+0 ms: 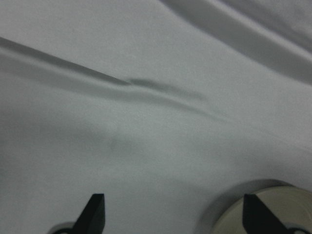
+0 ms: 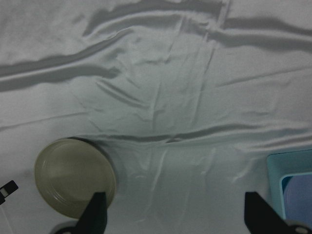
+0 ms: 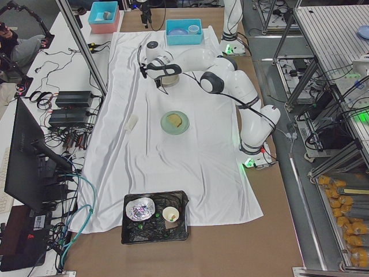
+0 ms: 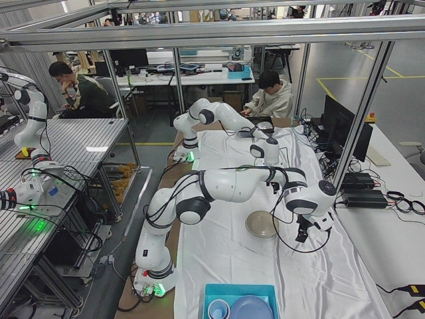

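Observation:
A beige-grey plate [image 4: 261,224] lies on the white cloth, partly hidden under the arms in the camera left view. In the left wrist view its rim shows at the lower right [image 1: 273,204], beside my open left gripper. The same plate [image 2: 73,178] is at lower left in the right wrist view, where my right gripper stands open above the cloth, with nothing seen between its fingers. A green plate [image 3: 174,130] with a yellowish piece on it lies mid-cloth, a pale flat item [image 3: 131,123] to its left.
A blue bin [image 3: 183,39] with a blue plate and cup stands at one end of the cloth. A black lined tray [image 3: 154,231] with a foil dish and cup is at the other. Both arms crowd the bin's end; the remaining cloth is largely clear.

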